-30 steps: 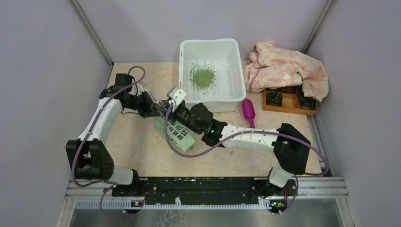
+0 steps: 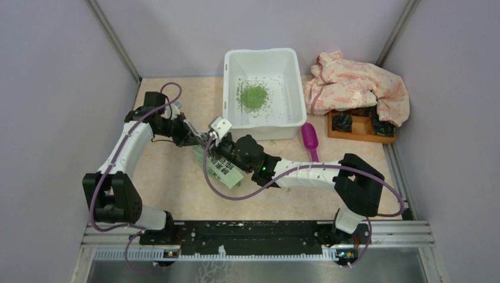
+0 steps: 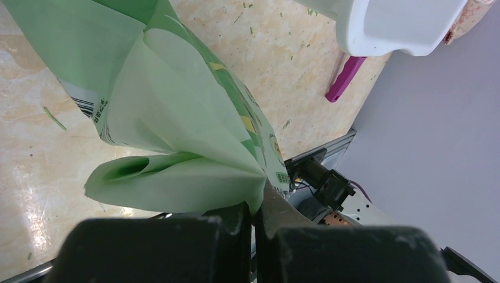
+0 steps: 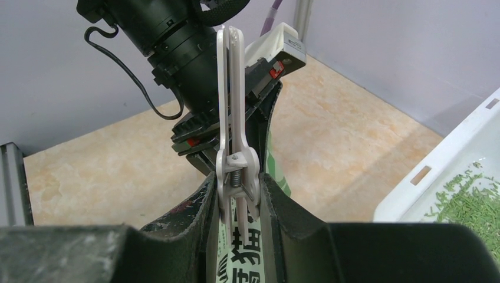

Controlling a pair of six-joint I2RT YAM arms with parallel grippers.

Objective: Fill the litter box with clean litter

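Observation:
The green litter bag [image 2: 221, 170] lies on the table in front of the white litter box [image 2: 264, 127]. Its gathered edge [image 3: 194, 180] is pinched at the tips of my left gripper, which is shut on it. My right gripper is shut on a pale grey clip [image 4: 236, 127] with long handles. The lower ends of the clip hang in front of the bag's printed face [image 4: 244, 256]; whether they grip the bag cannot be told. Some green litter [image 2: 253, 97] lies in the middle of the box floor.
A purple scoop [image 2: 309, 137] rests right of the box. At the back right, a patterned pink cloth [image 2: 359, 85] drapes over a wooden tray [image 2: 359, 137] with dark items. Both grippers are close together above the bag. The front right of the table has bare room.
The right arm has shifted slightly, its tip a touch lower in the top view. The left arm, bag and box look unchanged.

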